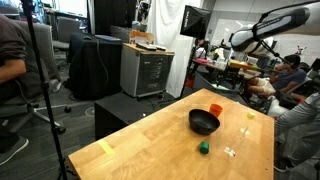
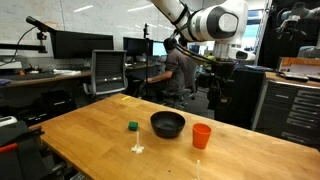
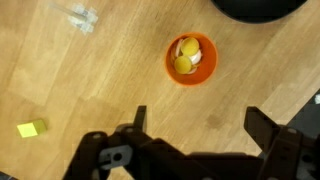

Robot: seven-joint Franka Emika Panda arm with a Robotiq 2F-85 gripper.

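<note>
In the wrist view my gripper stands open, its two fingers wide apart and nothing between them. An orange-red cup [image 3: 170,61] lies just ahead of the fingers, seen from above, with yellow and white pieces inside. From the side the same cup [image 2: 201,135] stands upright on the wooden table. Beside it sits a black bowl [image 2: 168,124]; its inside is mostly hidden from the side. The gripper [image 2: 223,88] hangs well above the table, clear of the cup. A small green object [image 1: 204,147] rests on the table near the bowl.
A yellow block [image 3: 31,129] and a clear, crumpled-looking item [image 3: 82,17] lie on the table around the cup. The table's broad left part [image 1: 135,148] is mostly bare. Dark drawers [image 2: 288,112] stand behind the table.
</note>
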